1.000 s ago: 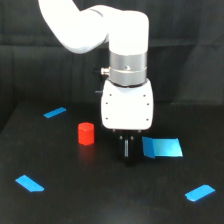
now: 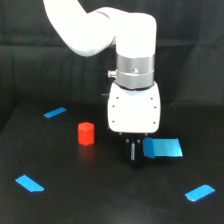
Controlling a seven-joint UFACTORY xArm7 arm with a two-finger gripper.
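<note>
My white arm reaches down from the top of the camera view. Its gripper (image 2: 132, 151) points straight down, low over the black table, right of the middle. The fingers are thin, dark and small here, so whether they are apart or together is unclear, as is whether anything lies between them. A red block (image 2: 86, 133) stands on the table to the gripper's left, clear of it. Close by on the right is a blue shape (image 2: 165, 147), darker along its left side. Whether that shape is flat or raised is hard to make out.
Strips of blue tape lie at the back left (image 2: 55, 112), front left (image 2: 29, 183) and front right (image 2: 200, 192) of the black table. Between the front strips the surface is bare. A dark backdrop closes off the rear.
The arm and gripper have shifted a little to the right and slightly lower, nearer the blue shape. The red block, blue shape and tape strips are where they were.
</note>
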